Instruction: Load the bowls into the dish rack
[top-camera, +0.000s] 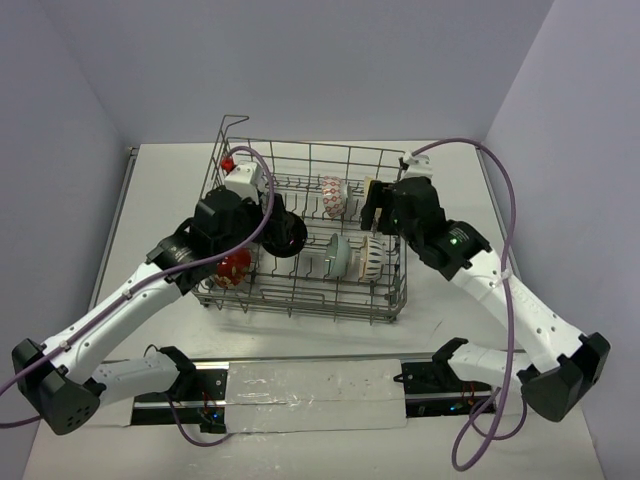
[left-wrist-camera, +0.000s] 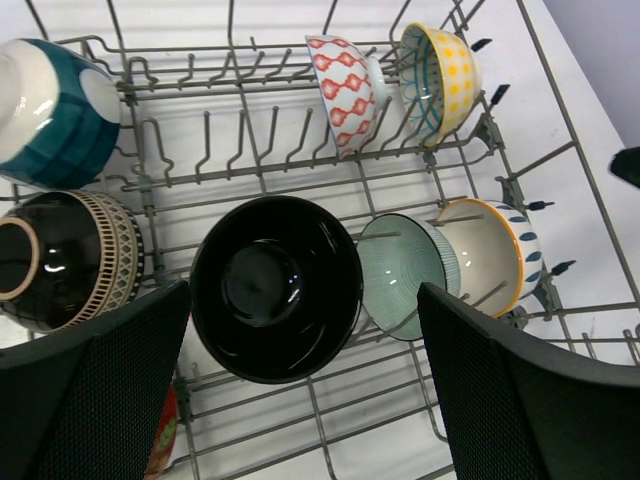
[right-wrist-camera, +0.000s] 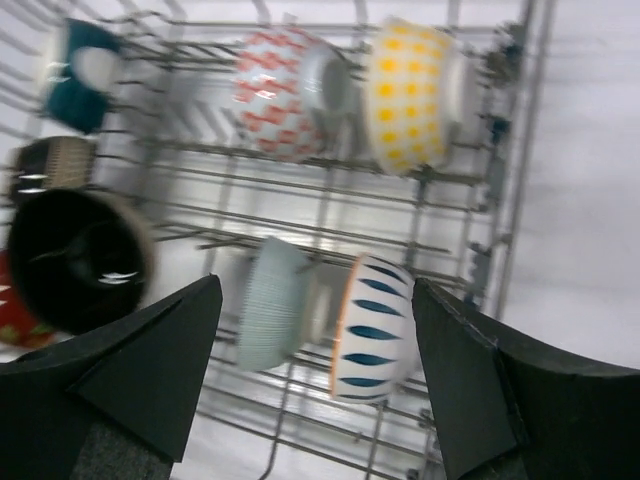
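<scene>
Several bowls stand tilted in the wire dish rack (top-camera: 345, 312). In the left wrist view, a black bowl (left-wrist-camera: 275, 290) lies beyond my open left gripper, its fingers apart and empty. Beside it are a pale green bowl (left-wrist-camera: 405, 275) and a white bowl with blue leaf marks (left-wrist-camera: 495, 250). Toward the back sit a red-patterned bowl (left-wrist-camera: 343, 92) and a yellow-dotted bowl (left-wrist-camera: 440, 82). At the left are a teal and white bowl (left-wrist-camera: 60, 120) and a black bowl with a patterned band (left-wrist-camera: 85, 260). My right gripper hovers over the leaf-marked bowl, fingers parted, holding nothing visible.
A red bowl (top-camera: 232, 267) rests at the rack's front left. White counter shows free on the right (top-camera: 455, 205) and in front of the rack. Wire prongs rise between the bowls.
</scene>
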